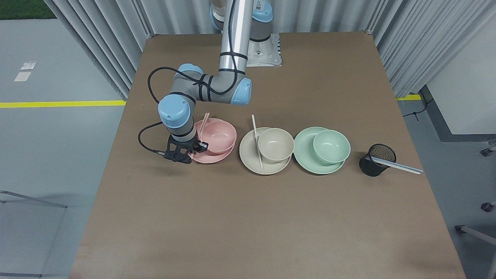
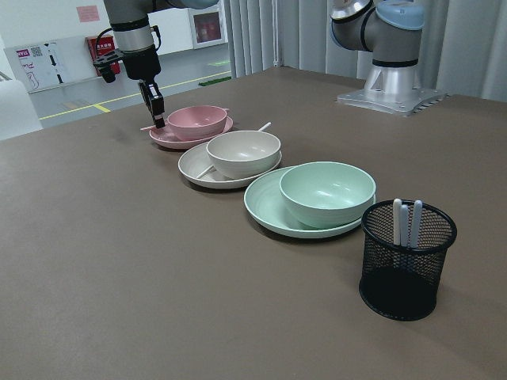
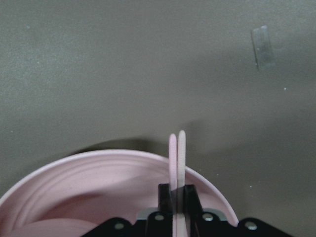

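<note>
My gripper is down at the pink plate (image 3: pixel 113 177), its two black fingertips closed around a pair of chopsticks (image 3: pixel 173 153), one pink and one paler, lying across the plate's rim in the wrist view. The pink bowl (image 2: pixel 196 120) sits on that plate, beside the gripper (image 2: pixel 158 120). In the front view the gripper's tips are largely hidden under the wrist housing.
A cream plate with a cream bowl (image 1: pixel 275 143) and a white chopstick (image 1: pixel 255 139) stands right of the pink set. A mint bowl (image 1: pixel 331 145) on a mint plate follows, then a mesh cup (image 1: pixel 372 166) with sticks. The table's front half is clear.
</note>
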